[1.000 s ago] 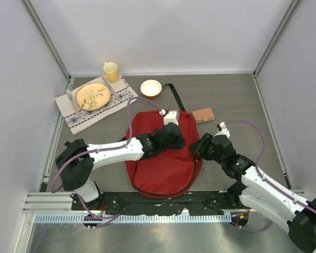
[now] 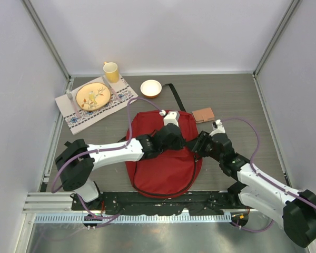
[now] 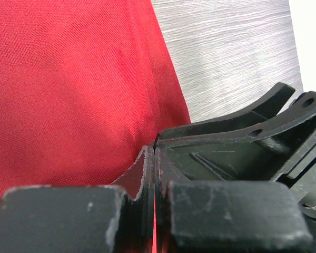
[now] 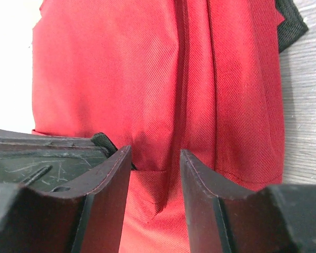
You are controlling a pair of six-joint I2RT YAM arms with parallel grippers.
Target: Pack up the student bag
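The red bag (image 2: 166, 171) lies flat in the middle of the table, with black zip lines and trim. Over its upper right part, my left gripper is shut with its tips at the red cloth; whether thin fabric is pinched there is hard to see. My right gripper is part open above a fold of red cloth (image 4: 147, 192), its fingers apart. In the right wrist view, the left gripper's dark finger (image 4: 52, 158) reaches in beside it, ending at a short black piece (image 4: 104, 142). The two grippers nearly touch.
A brown wallet-like item (image 2: 203, 115) lies right of the bag's top. Behind are a white bowl (image 2: 151, 88), a yellow mug (image 2: 111, 72) and a plate (image 2: 93, 96) on a patterned mat (image 2: 73, 122). A black strap (image 2: 176, 97) extends behind the bag. Bare table lies at right.
My right gripper has shifted slightly left, closer to the left gripper over the bag. The left arm and the bag look unmoved.
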